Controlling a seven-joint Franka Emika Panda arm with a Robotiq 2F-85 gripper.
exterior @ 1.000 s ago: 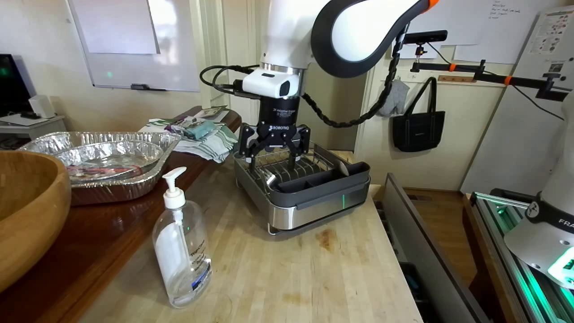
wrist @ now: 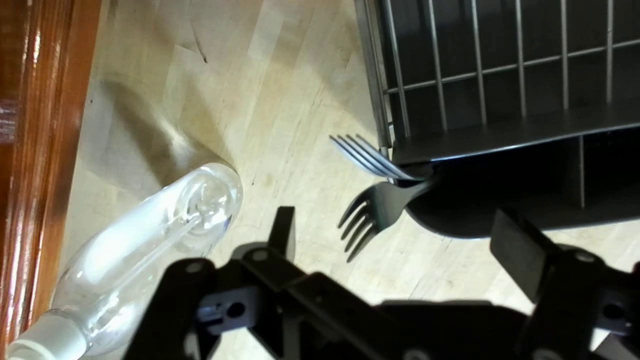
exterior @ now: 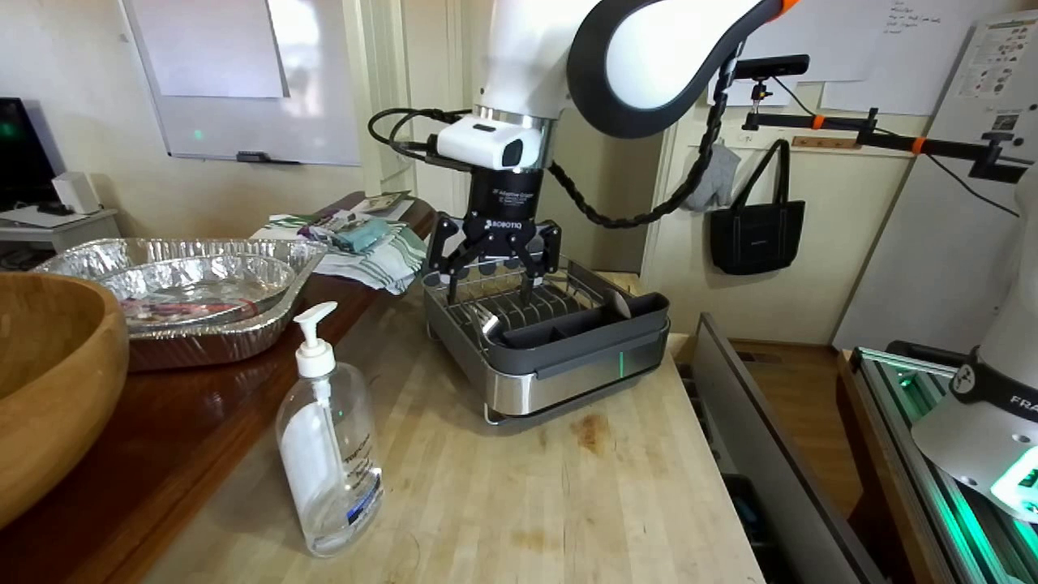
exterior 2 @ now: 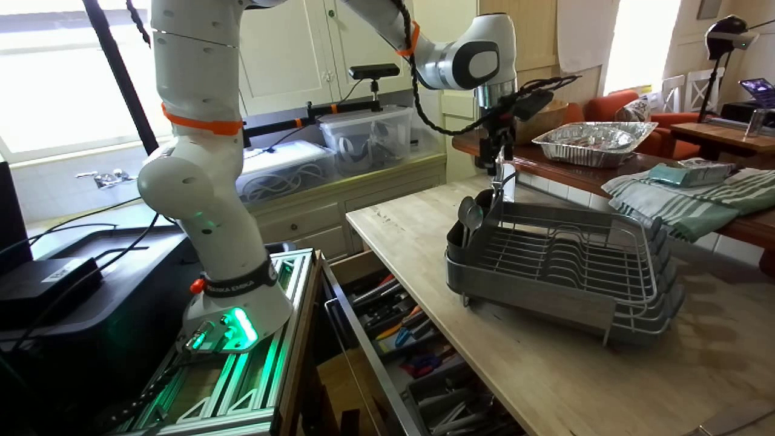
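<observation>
My gripper stands open above the forks, nothing between its fingers. Two forks lean out of the left end of the dark cutlery holder in the wrist view: a shiny one [wrist: 373, 161] and a darker one [wrist: 376, 211], their tines lying between my fingers in that picture. The cutlery holder [exterior: 584, 336] is fixed along the side of the grey dish rack [exterior 2: 537, 294]. At the holder's other end, spoons [exterior 2: 472, 217] stick up. In exterior view 1 the gripper [exterior: 489, 292] hangs near the holder's fork end.
A clear pump bottle [exterior: 331, 457] stands on the wooden counter near the rack; the wrist view shows it left of my fingers. An open drawer [exterior 2: 407, 334] with utensils runs below the counter edge. Foil trays [exterior: 195, 292] and a wooden bowl [exterior: 58, 380] sit on the red-brown ledge.
The gripper has risen very slightly and its fingers remain apart. Rack, forks and bottle look unmoved.
</observation>
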